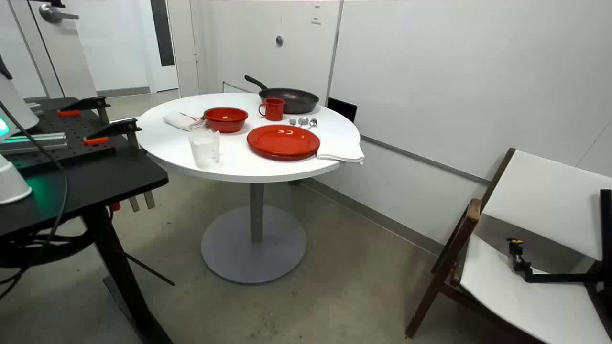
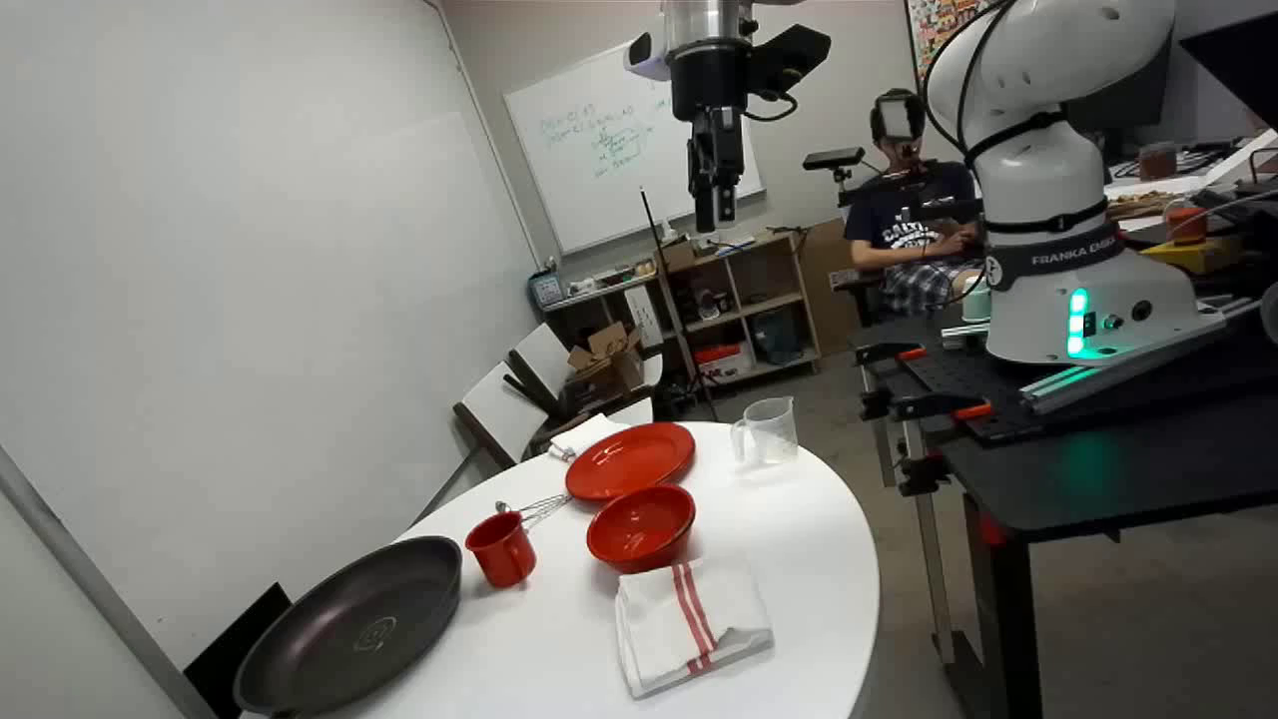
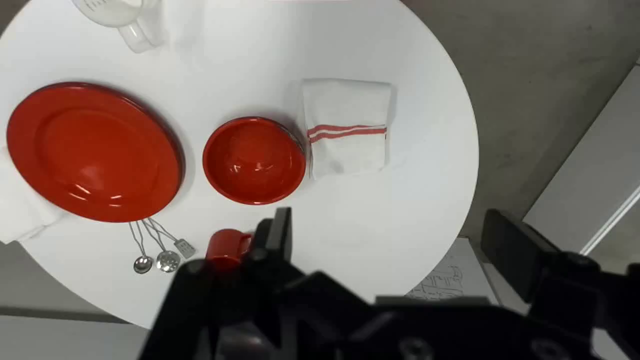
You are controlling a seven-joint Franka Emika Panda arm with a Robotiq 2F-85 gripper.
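High above the round white table (image 2: 791, 551), my gripper (image 2: 716, 222) points down with nothing touching it. Seen from the wrist, the gripper is open, its two fingers wide apart and the space between them empty. Below are a red bowl (image 3: 254, 161), a folded white towel with red stripes (image 3: 351, 153) touching or very close to the bowl, and a red plate (image 3: 90, 153). A red mug (image 3: 226, 245) is partly hidden by a finger in the wrist view. The black pan (image 2: 359, 629) rests beside the mug, at the table's edge by the wall.
A clear measuring jug (image 1: 204, 148) stands near the table edge. Small metal utensils (image 3: 167, 260) lie by the plate, with another white cloth (image 1: 341, 150) at its side. Bare tabletop surrounds the striped towel except on the side where the red bowl sits. The black robot bench (image 2: 1114, 467) stands apart from the table.
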